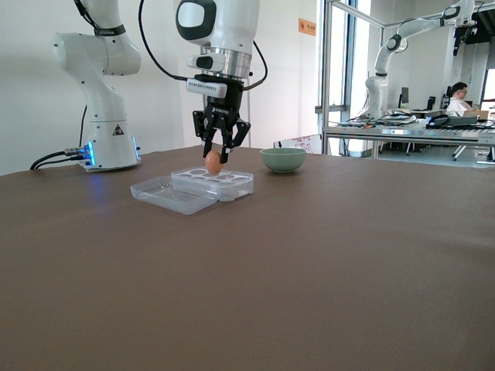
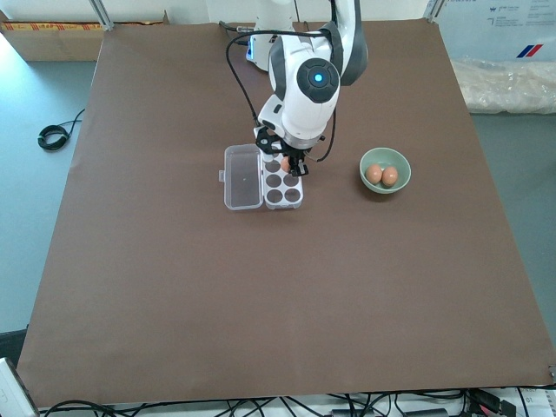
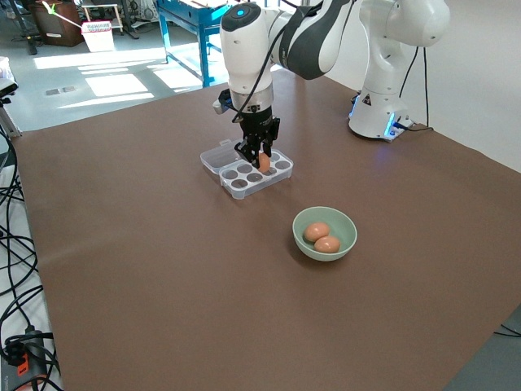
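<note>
My black gripper (image 1: 215, 151) is lowered over a clear plastic egg carton (image 1: 232, 185) with its lid (image 2: 243, 182) lying open beside it. A brown egg (image 1: 213, 162) is between the fingertips, at the carton's compartments; whether it rests in one or is just above is hard to tell. The gripper appears shut on that egg. To the right in the left camera view, a green bowl (image 2: 400, 165) holds two brown eggs (image 3: 317, 231), apart from the carton.
The brown tabletop (image 2: 278, 295) is clear in front of the carton and around the bowl. The robot base (image 3: 376, 114) stands at the back, with cables running from it.
</note>
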